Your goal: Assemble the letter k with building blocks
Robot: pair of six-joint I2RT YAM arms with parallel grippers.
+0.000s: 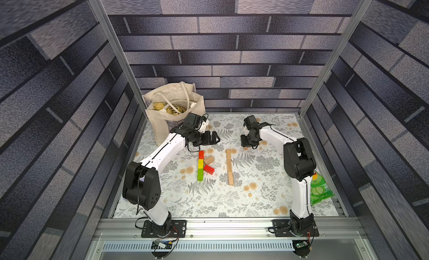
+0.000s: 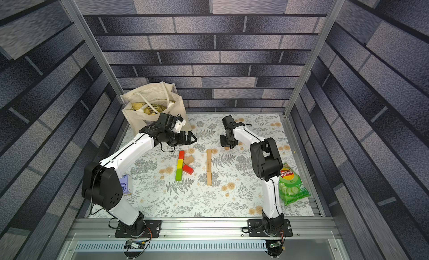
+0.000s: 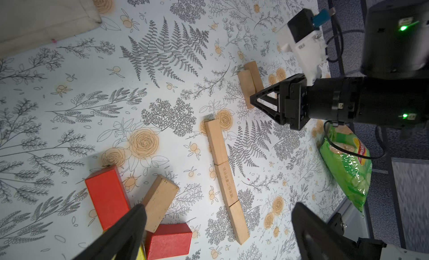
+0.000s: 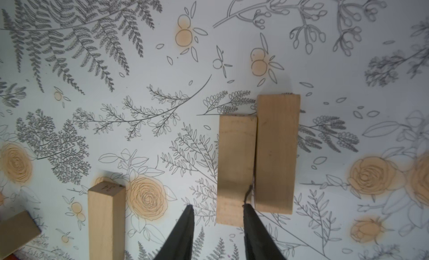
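In the top left view a column of red, yellow and green blocks (image 1: 200, 164) stands left of centre. A tan block (image 1: 208, 160) and a red block (image 1: 209, 169) slant off its right side. To their right runs a straight line of tan blocks (image 1: 229, 167). Two more tan blocks (image 4: 277, 152) lie side by side in the right wrist view. My right gripper hovers over their near end, its fingers part open, the end of the left block seen between them. My left gripper is open and empty, above the table behind the coloured column.
A cloth bag (image 1: 172, 112) stands at the back left. A green chip bag (image 2: 292, 186) lies at the right edge, and a purple box (image 2: 125, 184) at the left edge. The front of the table is clear.
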